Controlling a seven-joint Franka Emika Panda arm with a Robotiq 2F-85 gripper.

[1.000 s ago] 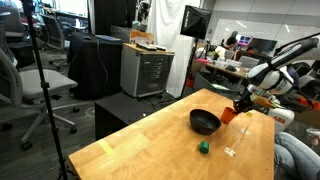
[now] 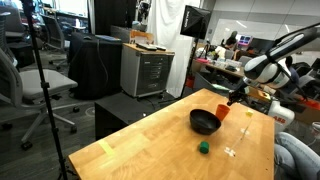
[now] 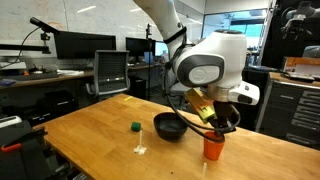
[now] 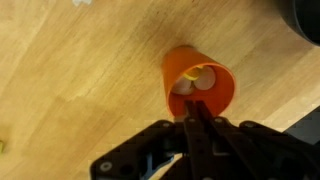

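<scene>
My gripper is shut on the near rim of an orange cup [image 4: 178,68]. Looking into the cup from above, the wrist view shows small round pale items [image 4: 205,78] and something yellow [image 4: 192,73] inside. In exterior view 1 the cup [image 2: 222,112] is just below the gripper, right of a black bowl [image 2: 205,122]. Exterior view 2 has the cup [image 3: 213,147] under the gripper, with the bowl [image 3: 171,127] to its left. How high the cup's base stands over the table is hard to tell.
A small green object [image 3: 135,127] and a thin white item [image 3: 140,149] lie on the wooden table [image 3: 90,125]. The bowl's dark edge [image 4: 305,18] enters the wrist view at upper right. Much of the table away from the arm is clear.
The orange cup and my gripper have shifted slightly up and to the left in exterior view 1, moving together. Bowl and green object stay where they were.
</scene>
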